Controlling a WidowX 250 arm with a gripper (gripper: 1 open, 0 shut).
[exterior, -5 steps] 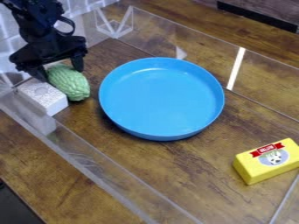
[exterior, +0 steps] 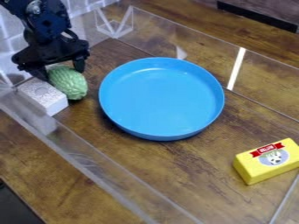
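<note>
The black gripper (exterior: 49, 63) is at the upper left, its fingers open above and just behind a ribbed green object (exterior: 69, 84). The green object lies beside a white speckled block (exterior: 44, 99) at the left, left of a large blue plate (exterior: 162, 122). Whether the fingertips touch the green object is hard to tell.
A yellow box (exterior: 267, 162) with a red label lies at the lower right. Clear plastic walls run along the left and around the wooden surface. The area below the plate and at the top right is bare wood.
The gripper has shifted slightly over the last second near the green object. The plate, yellow box and white block look unchanged.
</note>
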